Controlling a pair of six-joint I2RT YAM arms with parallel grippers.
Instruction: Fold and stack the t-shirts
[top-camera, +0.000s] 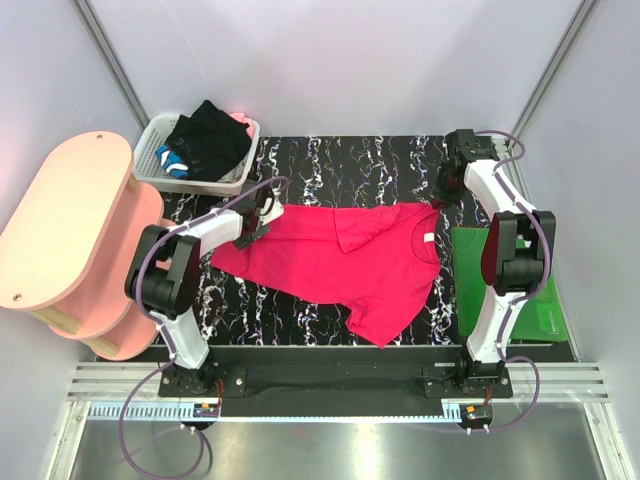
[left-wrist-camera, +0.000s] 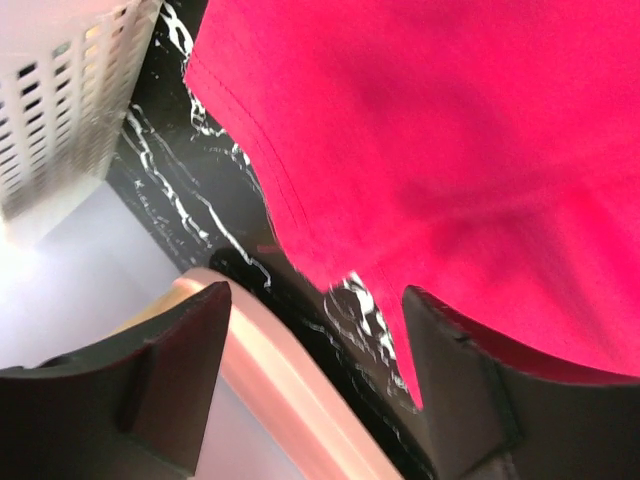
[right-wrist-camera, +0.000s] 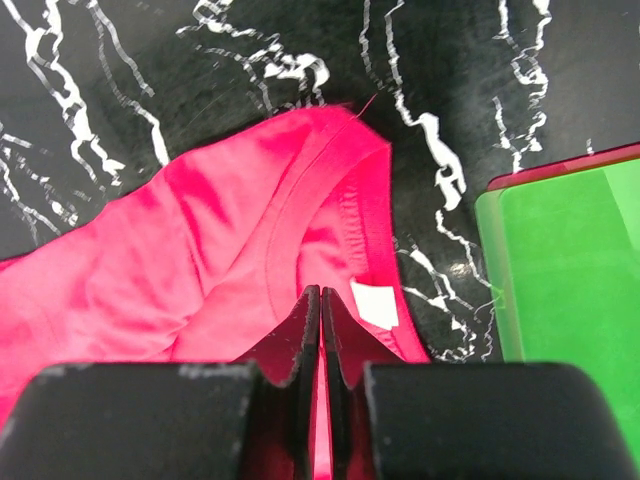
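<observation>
A red T-shirt (top-camera: 350, 270) lies spread on the black marbled table, its collar and white label at the right, with a folded-over band along its top. My left gripper is open above the shirt's left end, nothing visible between its fingers. My right gripper is over the shirt's upper right corner near the collar; its fingertips are together, with no cloth clearly held, the corner lying just beyond them.
A white basket (top-camera: 155, 155) with dark, blue and pink clothes stands at the back left. A pink tiered shelf (top-camera: 70, 220) is at the left, a green board (top-camera: 530, 320) at the right. Table behind the shirt is clear.
</observation>
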